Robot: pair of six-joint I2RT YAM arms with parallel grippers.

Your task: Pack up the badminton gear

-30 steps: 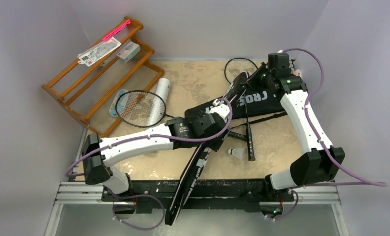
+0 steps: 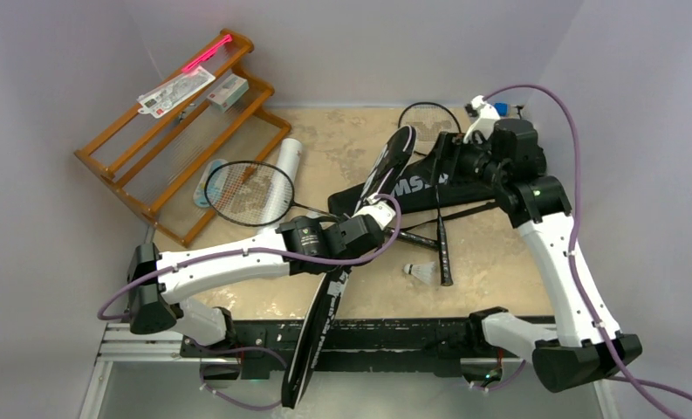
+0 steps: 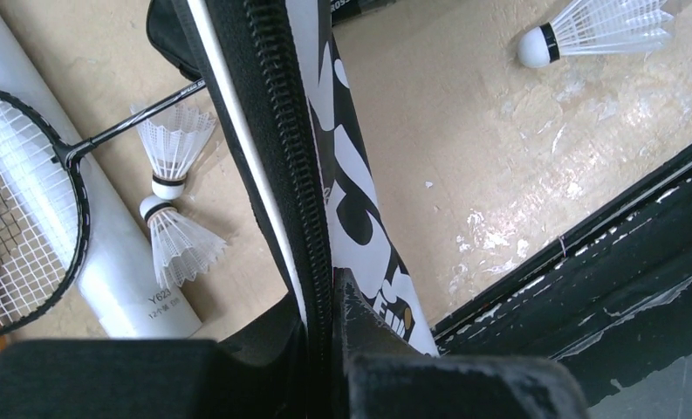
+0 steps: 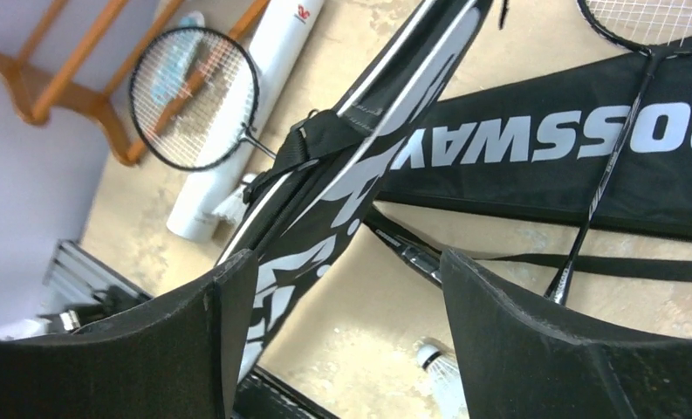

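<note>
A long black-and-white racket bag (image 2: pixel 318 327) hangs tilted above the table, my left gripper shut on its zipped edge near the middle. My right gripper stands open to the right of the bag, with nothing held. Beneath lies a second black bag (image 4: pixel 578 144) with white lettering, flat on the table. One racket (image 2: pixel 250 194) rests at the left over a white tube (image 3: pixel 106 253); another racket (image 2: pixel 429 122) lies across the flat bag, its handle (image 2: pixel 444 253) toward the front. Two shuttlecocks (image 3: pixel 174 148) sit by the tube, and a single shuttlecock (image 3: pixel 595 35) lies near the handles.
A wooden rack (image 2: pixel 176 131) stands at the back left, with a white box (image 2: pixel 228 92), a packet (image 2: pixel 174 92) and a pink item (image 2: pixel 207 54) on it. Bare tabletop (image 2: pixel 499 284) shows at the front right.
My right gripper has come away from the bag's upper end and opened, its arm shifting forward and right. The left gripper moved slightly left with the bag, whose upper end swung left.
</note>
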